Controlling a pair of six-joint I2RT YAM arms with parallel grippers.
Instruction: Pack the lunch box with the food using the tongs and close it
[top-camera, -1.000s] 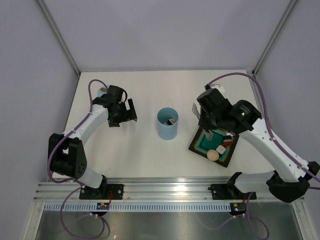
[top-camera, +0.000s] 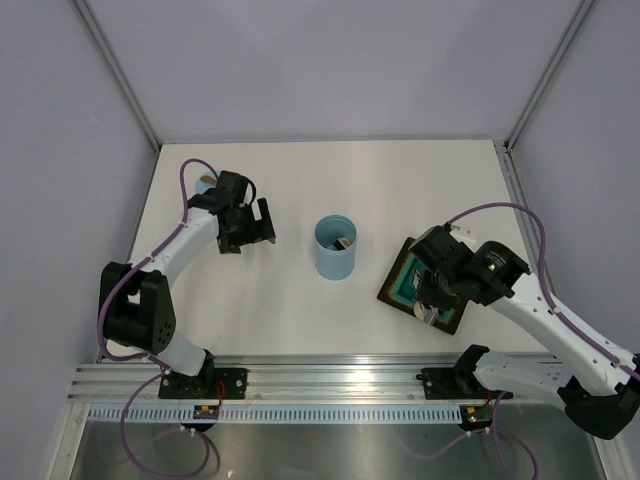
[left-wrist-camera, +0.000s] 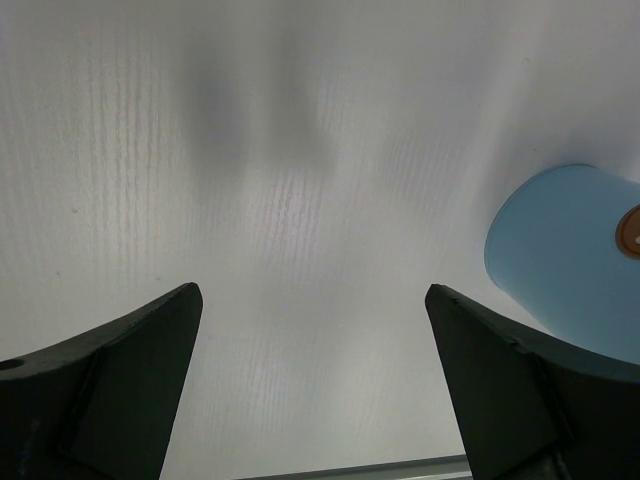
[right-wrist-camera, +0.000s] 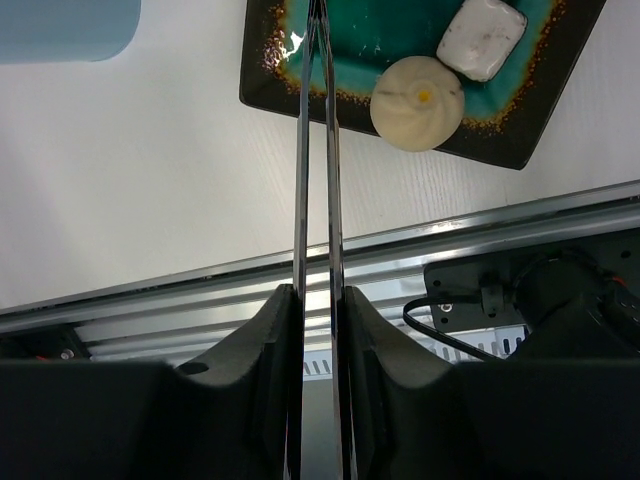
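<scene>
A dark tray with a green centre (right-wrist-camera: 370, 40) lies right of a blue cylindrical container (top-camera: 334, 258), holding a pale round item (right-wrist-camera: 417, 104) and a white square piece (right-wrist-camera: 482, 38). My right gripper (top-camera: 430, 308) is over the tray; in the right wrist view its long metal tips lie close together over the tray, and whether they hold anything at their ends is hidden. My left gripper stands open over bare table at the left, nothing between its fingers. A blue lid with a brown handle (left-wrist-camera: 550, 250) lies near it, partly behind the left arm in the top view.
The middle-back of the white table (top-camera: 400, 170) is clear, as is the area between my left gripper and the central container. A metal rail (top-camera: 320, 366) runs along the front edge.
My right gripper has moved down and toward the front, from beside the central container onto the tray. The left arm stays where it was.
</scene>
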